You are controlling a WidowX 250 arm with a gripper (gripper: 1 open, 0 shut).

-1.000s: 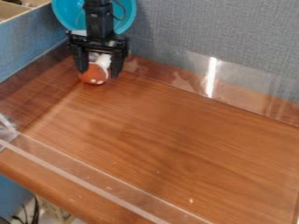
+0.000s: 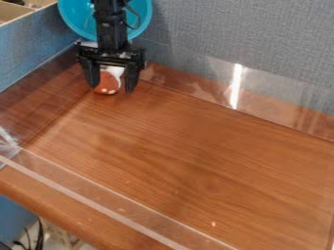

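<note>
My black gripper [image 2: 111,73] hangs at the back left of the wooden table, its two fingers pointing down around a small round orange-and-white object [image 2: 107,86] that sits near the back corner. The fingers partly hide the object, and I cannot tell whether they press on it.
A cyan round bowl or lid [image 2: 141,14] is behind the arm at the top. Grey walls and clear strips edge the wooden table [image 2: 196,156], whose middle and right are bare. A crumpled clear item [image 2: 7,143] lies at the left edge.
My gripper has shifted very slightly over the last second, its fingers looking a little wider across. The orange-and-white object stays in about the same place.
</note>
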